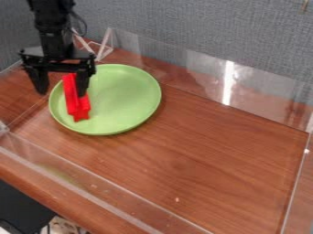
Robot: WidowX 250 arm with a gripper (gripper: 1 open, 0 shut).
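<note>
A red elongated block (77, 107) rests on the left part of a green plate (124, 98), lying lengthwise toward the viewer. My black gripper (60, 80) hangs over the plate's left edge at the block's far end, open, with one finger on either side of that end or just above it; whether it touches the block cannot be made out.
The wooden table (208, 174) is bare to the right and in front of the plate. Clear low walls edge the table, with a grey textured wall behind. Cables hang behind the arm.
</note>
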